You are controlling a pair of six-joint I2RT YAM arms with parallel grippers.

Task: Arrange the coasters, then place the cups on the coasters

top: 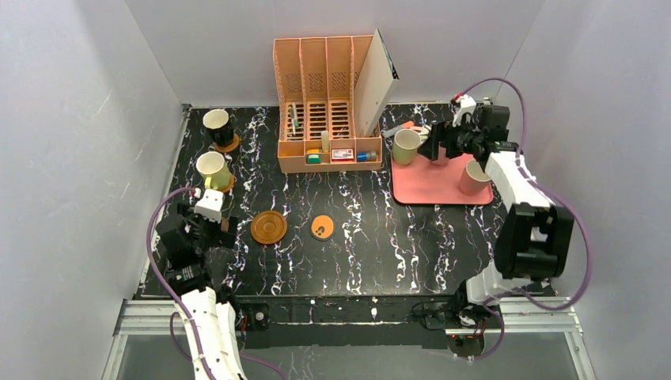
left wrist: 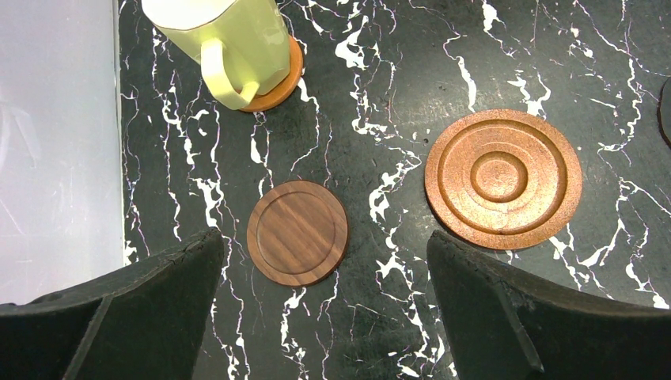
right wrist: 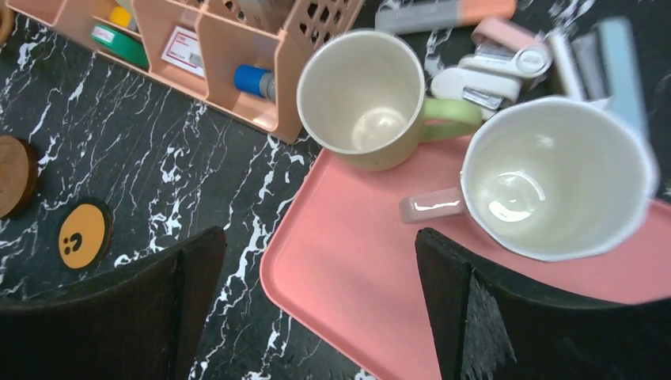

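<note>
On the pink tray (top: pixel 427 187) at the right stands a green cup (top: pixel 407 149) at its back left corner. A pink cup (right wrist: pixel 546 186) is close to it, mostly covered by the arm in the top view, and another pink cup (top: pixel 474 179) stands at the tray's right. My right gripper (top: pixel 433 142) hovers over the tray beside the green cup, open and empty. My left gripper (top: pixel 224 228) is open above a dark wooden coaster (left wrist: pixel 297 233), touching nothing. A brown ringed coaster (top: pixel 269 227) and an orange paw coaster (top: pixel 322 228) lie bare at the middle.
At the left, a black cup (top: pixel 218 127) and a light green cup (top: pixel 213 170) rest on coasters. An orange rack (top: pixel 332 164) stands at the back, left of the tray. Small office items (right wrist: pixel 490 67) lie behind the tray. The front middle is clear.
</note>
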